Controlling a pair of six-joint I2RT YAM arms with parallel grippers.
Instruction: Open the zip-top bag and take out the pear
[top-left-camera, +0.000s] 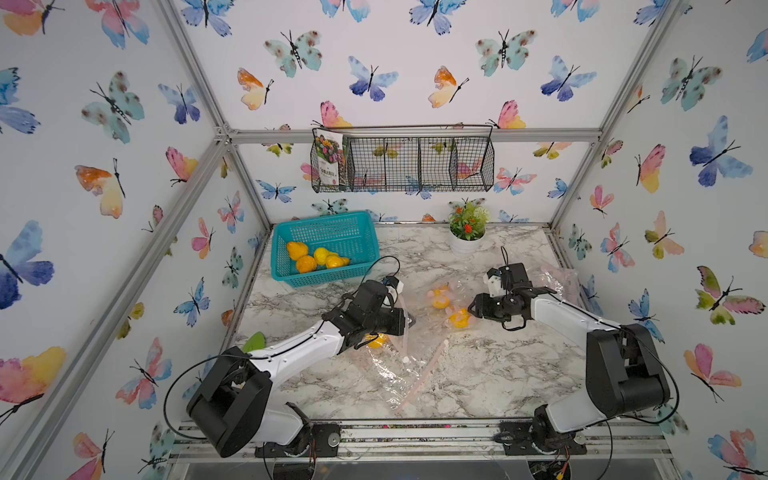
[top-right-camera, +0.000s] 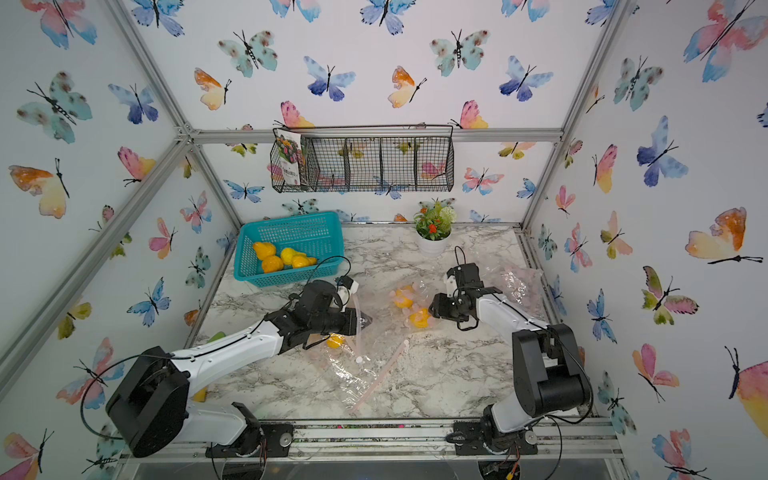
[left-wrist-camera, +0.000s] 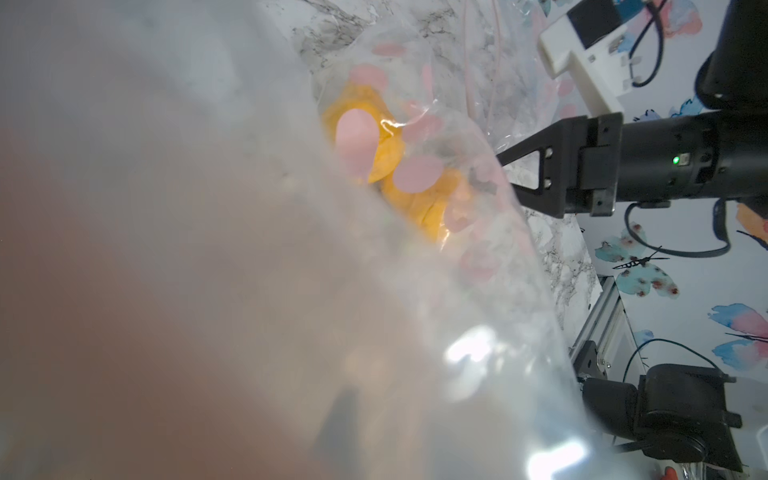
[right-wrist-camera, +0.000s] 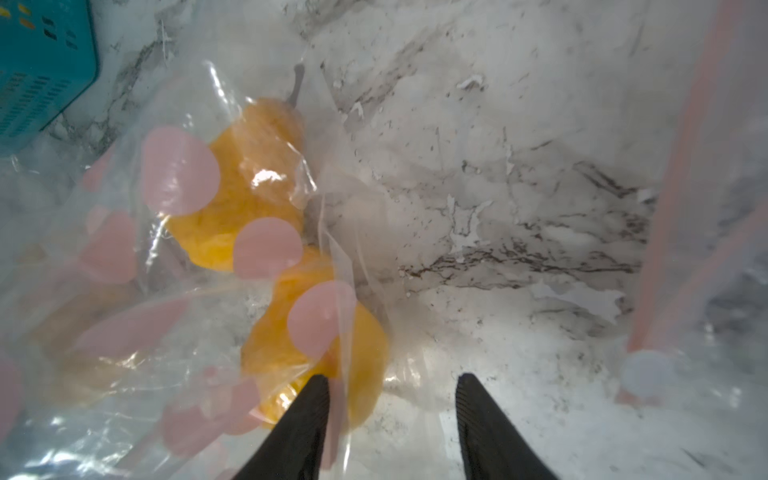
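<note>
Two orange-yellow pears (top-left-camera: 441, 297) lie inside a clear bag with pink dots (right-wrist-camera: 112, 248) in the middle of the table. My right gripper is at the bag's right side, fingers apart, with loose film around the tips. Over the bag's left part is my left gripper (top-left-camera: 405, 320); film blurs most of the left wrist view and hides its fingers, so whether it is open or shut cannot be made out. Another clear bag with a pink zip strip (top-left-camera: 432, 364) lies toward the front, and a yellow fruit (top-left-camera: 377, 341) shows partly under the left gripper.
A teal basket (top-left-camera: 364, 240) holding several yellow fruits stands at the back left. A potted plant (top-left-camera: 466, 228) is at the back, and more clear film (top-left-camera: 561, 281) lies at the far right. Bare marble table (top-left-camera: 504, 368) stretches across the front right.
</note>
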